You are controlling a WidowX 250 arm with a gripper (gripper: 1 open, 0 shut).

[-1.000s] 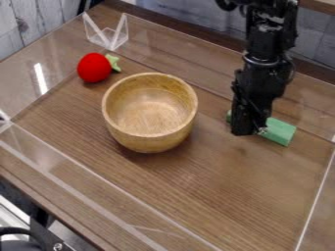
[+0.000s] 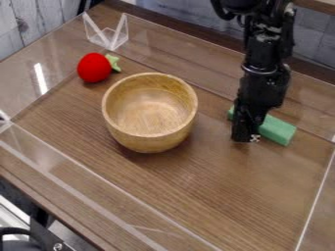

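The black arm reaches down from the top right, and its gripper (image 2: 246, 125) is low over the table, shut, beside and partly in front of a green block (image 2: 275, 127). The block lies on the wooden table to the right of a tan bowl (image 2: 148, 109). Whether the fingertips touch the block is hard to tell.
A red tomato-like object (image 2: 94, 68) with a green top lies at the upper left, with a clear plastic stand (image 2: 110, 31) behind it. The front of the wooden table (image 2: 170, 201) is clear.
The gripper has shifted very slightly beside the green block. The block and bowl appear to be in the same places.
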